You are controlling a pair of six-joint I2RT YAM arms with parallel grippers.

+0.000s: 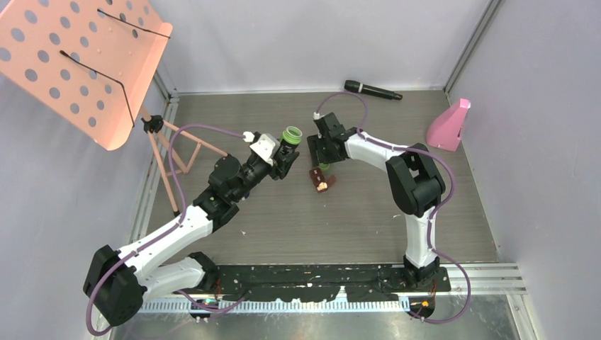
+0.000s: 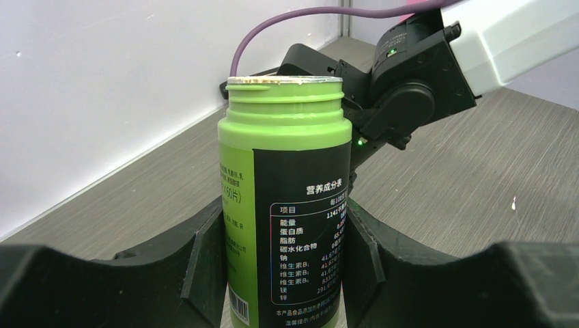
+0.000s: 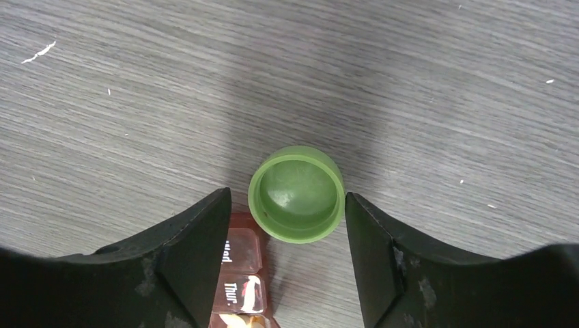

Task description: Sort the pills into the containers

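Observation:
An uncapped bottle (image 2: 300, 205), green with a black label, is upright in the left wrist view, its rim at the top. My left gripper has a finger against either side of it, shut on it above the table. In the right wrist view a green cap (image 3: 297, 232) shows its hollow side up, empty inside. My right gripper stands open over it; the right fingertip is close to its rim, and whether they touch I cannot tell. A brown pill box (image 3: 239, 253) lies beside the cap, with pale pills in an open compartment.
A black microphone (image 1: 373, 90) lies at the back of the table, and a pink object (image 1: 448, 125) stands at the right edge. An orange perforated panel (image 1: 78, 57) overhangs the back left. The front of the table (image 1: 319, 230) is largely bare.

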